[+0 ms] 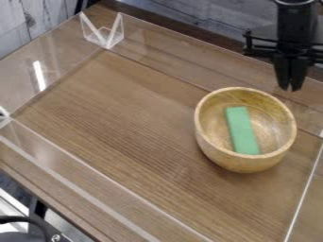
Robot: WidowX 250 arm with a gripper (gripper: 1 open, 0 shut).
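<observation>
A round wooden bowl [213, 151] sits on the right half of the wooden table, holding a green rectangular block [241, 130]. The black gripper [293, 76] is at the top right, above and behind the bowl and apart from it. It points downward and looks shut, with nothing visible between its fingers.
The wooden table [108, 123] is clear across its middle and left. A small clear plastic piece [105, 28] stands at the back left edge. Clear strips run along the left side, and a dark cable lies at the bottom left corner.
</observation>
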